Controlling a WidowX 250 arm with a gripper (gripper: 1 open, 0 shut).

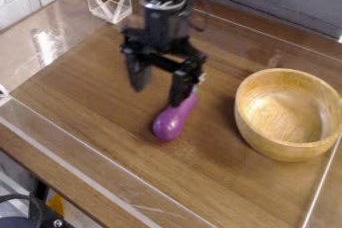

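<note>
My gripper (160, 80) hangs over the middle of the wooden table, blurred, its two fingers spread open with nothing seen between them. A purple eggplant (171, 124) lies on the table just below it, its upper end partly behind the right finger. A yellow bowl (283, 130) stands to the right of the eggplant.
A clear plastic stand (110, 0) sits at the back left. A clear plastic edge runs along the table's left side. The table (94, 122) is bare left of the eggplant and in front of it.
</note>
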